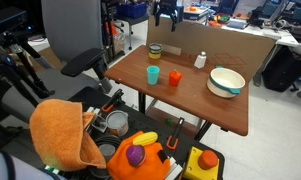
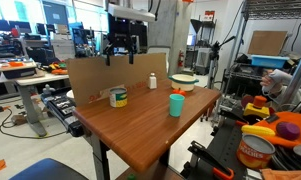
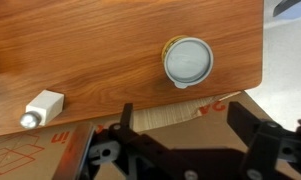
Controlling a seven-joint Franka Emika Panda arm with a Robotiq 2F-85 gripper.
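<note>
My gripper stands open, with nothing between its fingers; one dark fingertip shows at each side of the wrist view. Beyond the gap, on the wooden table, is a can with a grey lid (image 3: 189, 61) and a yellow side. In exterior view 2 the gripper (image 2: 120, 57) hangs well above that can (image 2: 118, 97), apart from it. A teal cup (image 1: 153, 75) and a red-orange object (image 1: 175, 78) sit nearer the front of the table. A small white bottle (image 1: 200, 60) is by the back panel, and a white bowl (image 1: 226, 82) is at the right.
A cardboard panel (image 1: 215, 45) rises along the table's back edge. Bare wood (image 1: 195, 98) lies at the table's front middle. In front of the table are an orange cloth (image 1: 65, 135) and an orange bin holding several toy foods.
</note>
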